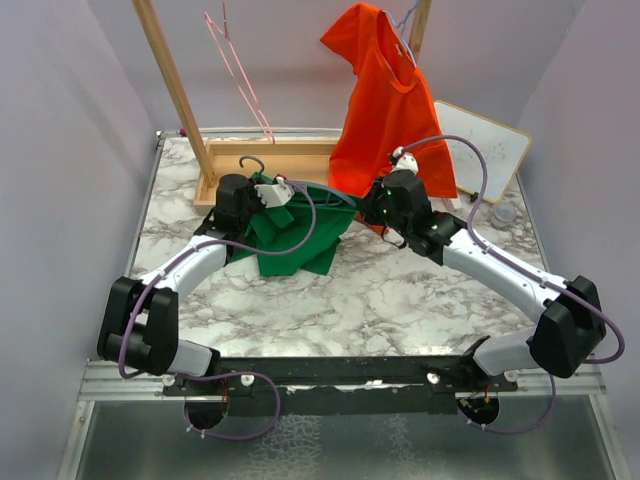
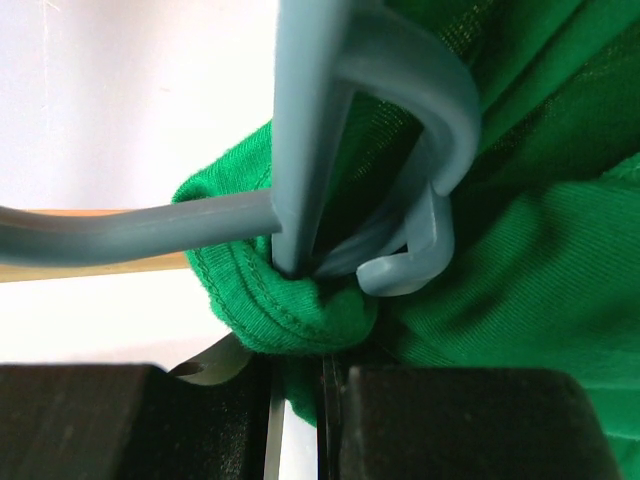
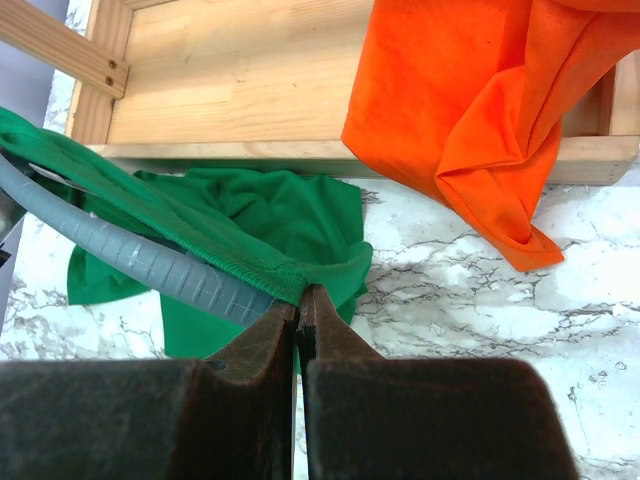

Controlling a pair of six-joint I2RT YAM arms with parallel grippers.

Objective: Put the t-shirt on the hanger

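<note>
The green t shirt (image 1: 295, 245) is stretched between my grippers, with a grey hanger (image 2: 310, 120) threaded into it. In the left wrist view its collar (image 2: 280, 320) wraps round the hanger, and my left gripper is shut on the fabric below. My right gripper is shut on the edge of the t shirt at the hanger's other end, where the grey bar (image 3: 150, 262) runs along under the cloth. The lower part of the shirt hangs over the table.
An orange shirt (image 1: 385, 110) hangs at the back right over a wooden box (image 1: 285, 160). A pink hanger (image 1: 240, 70) dangles at back left. A whiteboard (image 1: 480, 150) and a clear cup (image 1: 503, 214) are at right. The front table (image 1: 320, 320) is clear.
</note>
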